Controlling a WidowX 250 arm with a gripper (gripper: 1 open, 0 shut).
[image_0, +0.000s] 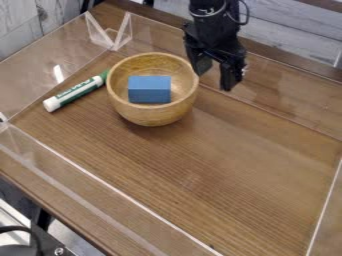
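A wooden bowl (171, 114) sits on the left half of the wooden table, holding a blue block (150, 89). A green-and-white marker (74, 94) lies to the bowl's left. My black gripper (217, 65) hangs above the table at the back, just beyond the bowl's right rim. Its fingertips are small and dark, and their state is unclear.
The table (227, 180) is clear across the front and right. Transparent panels line the left edge and stand near the back left.
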